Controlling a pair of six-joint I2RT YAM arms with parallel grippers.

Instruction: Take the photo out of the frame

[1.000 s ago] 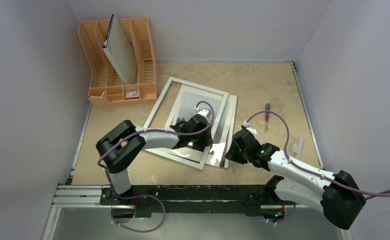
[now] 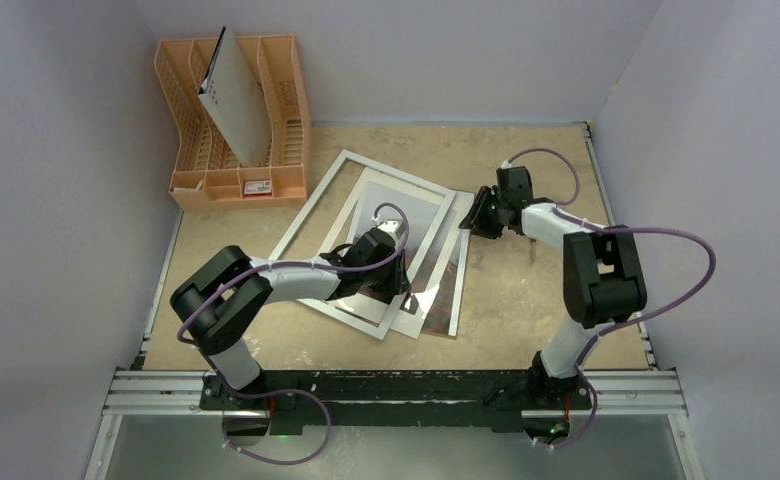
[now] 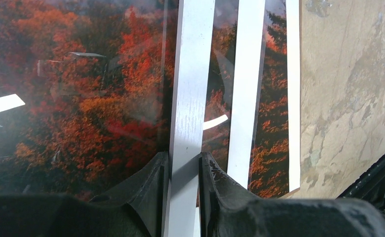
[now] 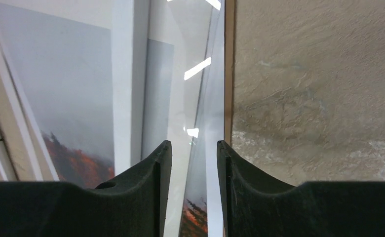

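A white frame border point(image 2: 318, 200) lies loose over the glass, white mat and autumn forest photo point(image 3: 96, 103) in the middle of the table. My left gripper has its fingers either side of the frame's right bar point(image 3: 190, 79); whether they grip it firmly is unclear. My right gripper is part open at the upper right of the layered pieces, its fingertips over the glass and mat edge point(image 4: 215, 123) beside the brown backing edge point(image 4: 228, 98), nothing visibly held.
An orange organiser point(image 2: 186, 120) with a white folder point(image 2: 234, 100) stands at the back left. The table point(image 2: 536, 310) is bare at the front right except for a small clear plastic item. A screwdriver, seen earlier at the right, is mostly hidden by the right arm.
My right arm has swung from the front right up to the top right corner of the pieces. The left gripper and the white border have shifted slightly leftward.
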